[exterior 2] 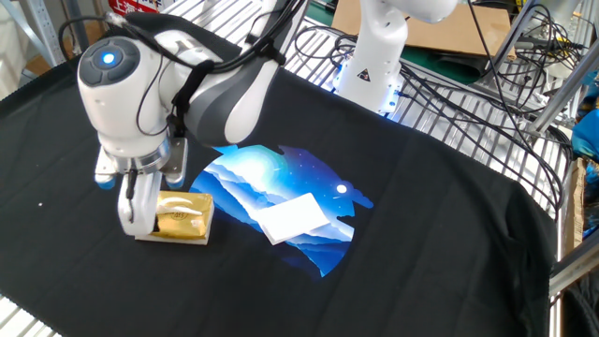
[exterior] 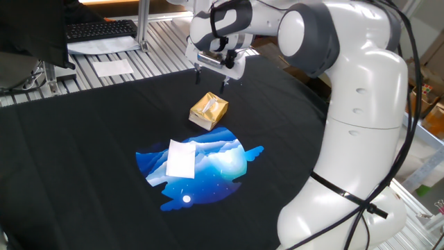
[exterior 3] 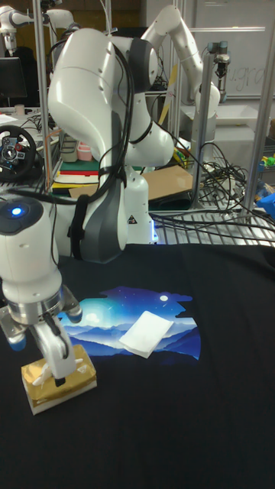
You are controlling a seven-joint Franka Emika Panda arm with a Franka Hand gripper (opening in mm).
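Note:
A gold packet (exterior: 209, 108) with a pale base and a white tuft on top, looking like a tissue pack, sits on the black cloth. In exterior view 1 my gripper (exterior: 211, 80) is above and slightly behind it, fingers spread, nothing between them. The gripper's white body covers part of the packet (exterior 2: 182, 217) in exterior view 2 and part of the packet (exterior 3: 75, 386) in exterior view 3. A flat white sheet (exterior: 182, 161), perhaps a tissue, lies on a blue mountain scene printed on the black cloth.
Wide stretches of black cloth (exterior 2: 421, 253) are bare around the scene. A keyboard (exterior: 100, 30) and a white paper (exterior: 112, 68) lie on the slatted surface beyond the cloth. Cables (exterior 2: 515, 103) tangle beside the robot's base.

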